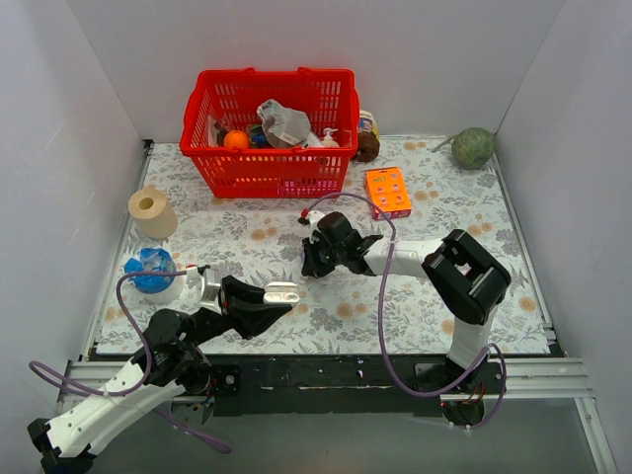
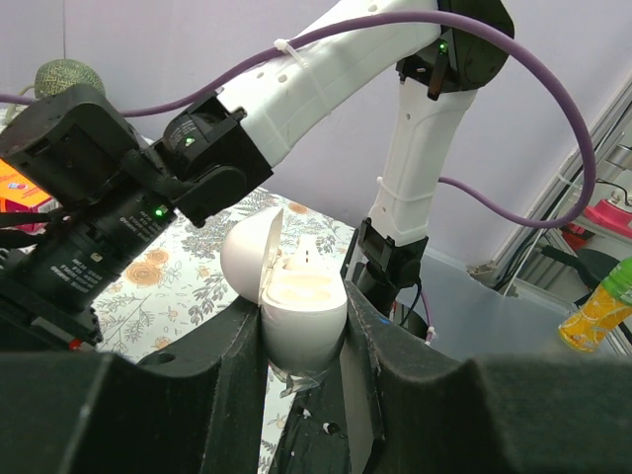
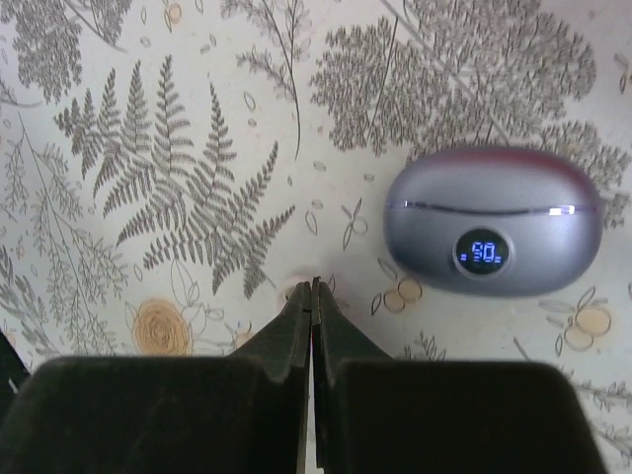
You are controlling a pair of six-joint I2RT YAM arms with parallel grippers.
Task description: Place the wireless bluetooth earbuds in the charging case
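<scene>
My left gripper (image 1: 272, 300) is shut on a white charging case (image 2: 304, 321), held up at the front left of the table. The case's lid (image 2: 247, 252) stands open, and a small white piece (image 2: 308, 255) sticks up from the base; I cannot tell whether it is an earbud. My right gripper points down over the tablecloth, shut, with nothing visible between its fingertips. To its right in the right wrist view lies a closed purple-grey case (image 3: 494, 242) with a lit display. A loose white earbud can be made out on the cloth at my right gripper's fingertips.
A red basket (image 1: 267, 180) of mixed items stands at the back. An orange box (image 1: 388, 192) lies right of it, with a green round object (image 1: 473, 148) at the far right. A paper roll (image 1: 153, 211) and a blue-topped container (image 1: 152, 272) occupy the left side.
</scene>
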